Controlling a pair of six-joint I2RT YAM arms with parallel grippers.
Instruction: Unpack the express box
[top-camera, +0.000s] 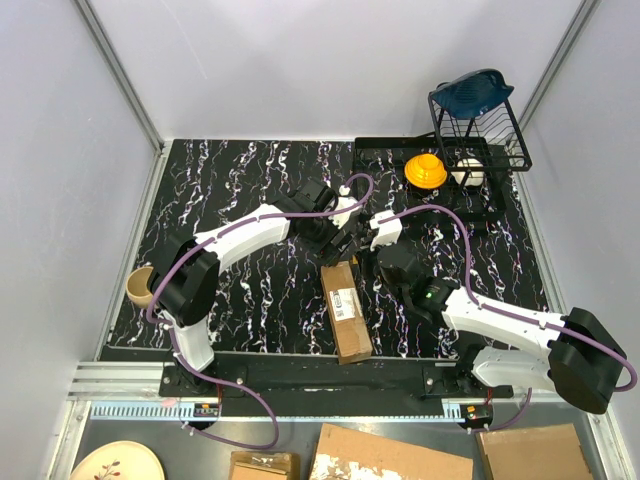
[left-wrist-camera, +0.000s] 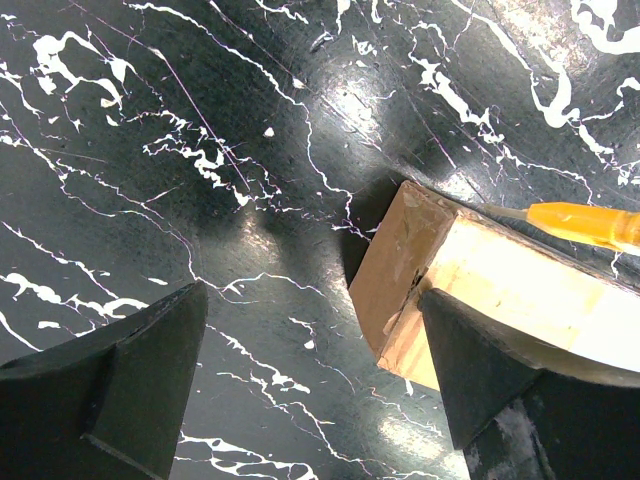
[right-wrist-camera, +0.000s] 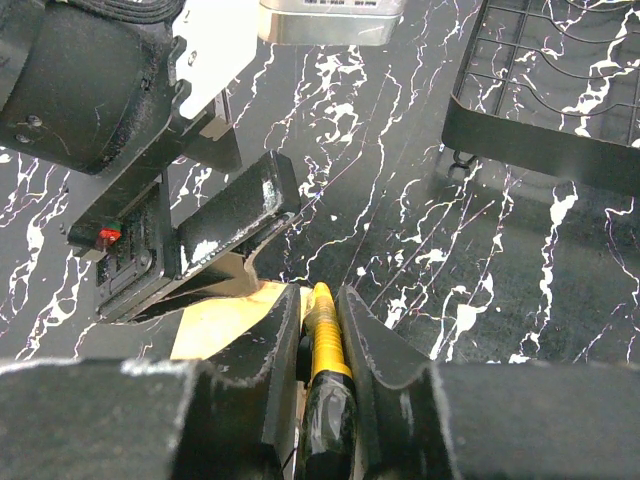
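A long cardboard express box (top-camera: 345, 320) with a white label lies lengthwise at the front middle of the dark marble table. My left gripper is open over the box's far end (left-wrist-camera: 510, 300), which shows beside its right finger. My right gripper is shut on a yellow-and-black handled tool, held beside the box; in the left wrist view its thin metal blade and yellow handle (left-wrist-camera: 580, 222) reach in along the box's edge.
A black dish rack (top-camera: 500, 150) with a yellow bowl (top-camera: 425, 172) stands at the back right. A beige bowl (top-camera: 140, 298) sits at the far left. The back left of the table (top-camera: 220, 170) is clear.
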